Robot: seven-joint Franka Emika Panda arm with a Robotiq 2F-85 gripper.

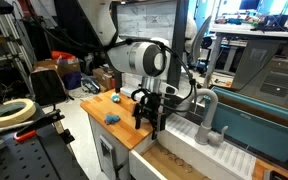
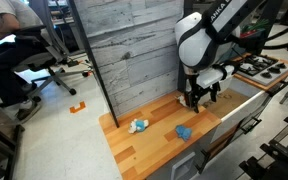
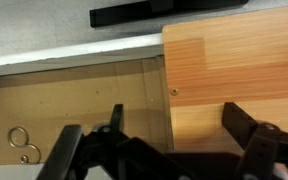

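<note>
My gripper is open, its black fingers far apart on either side of the edge where the wooden counter meets an open drawer. Nothing shows between them. In exterior view 1 the gripper hangs low at the counter's drawer side. On the wooden counter lies a crumpled blue item, also seen in exterior view 2 as a blue lump. A small white and teal item lies farther along. The open drawer holds a small metal ring-shaped thing.
A grey faucet stands close to the arm, beside a white ribbed drainboard. A tall grey panel rises along the counter's back. Bare wood remains at the counter's near end.
</note>
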